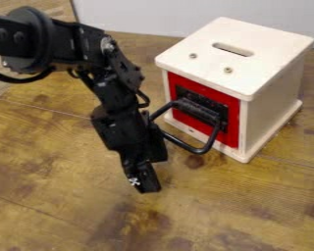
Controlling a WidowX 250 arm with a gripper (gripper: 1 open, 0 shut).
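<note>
A black robot arm reaches down from the upper left, its gripper (142,173) low over the wooden floor at the centre, left of a white box (262,99). The box has a red front panel (183,83) with a black fitting and a black bar handle (199,147) that reaches out toward the arm. The gripper's fingers are dark and overlap in this view, so their opening is hard to make out. No object shows held between them.
Bare wooden floor (68,206) fills the front and left. A pale wall (146,15) runs along the back, behind the box.
</note>
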